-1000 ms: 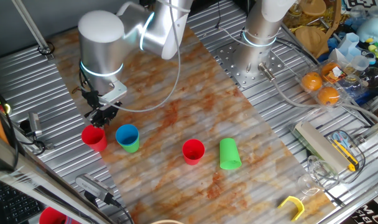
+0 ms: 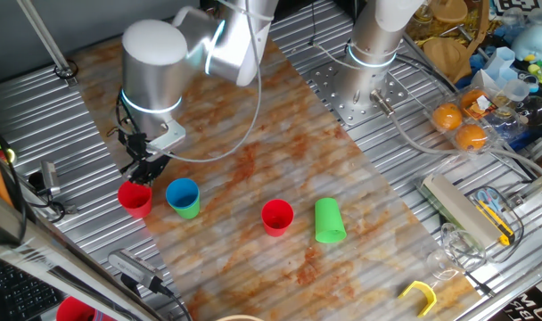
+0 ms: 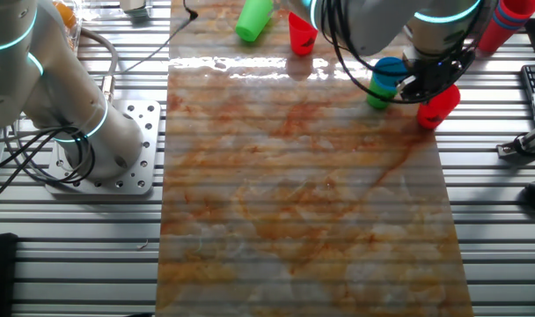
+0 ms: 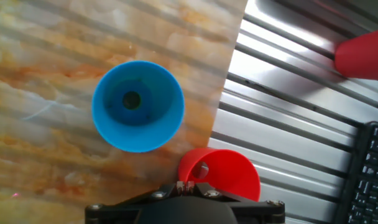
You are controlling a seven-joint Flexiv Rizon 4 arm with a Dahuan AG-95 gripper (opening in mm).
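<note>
A red cup (image 2: 135, 200) stands at the left edge of the marbled board, its mouth facing up. My gripper is at its rim, the fingertips close together with the thin red wall seemingly pinched between them. Much of the near side of the cup is hidden by the gripper in the wrist view. Close beside it on the board is a blue cup (image 4: 138, 106) set in a green one (image 2: 190, 210). Whether the red cup is clear of the surface, I cannot tell.
Another red cup (image 2: 277, 218) stands mid-board, and a green cup (image 2: 329, 220) lies near it. A grey device (image 2: 135, 266) and a keyboard (image 4: 370, 174) are off the board's edge. The board's middle (image 3: 294, 202) is bare.
The wrist housing has shifted a little to the right.
</note>
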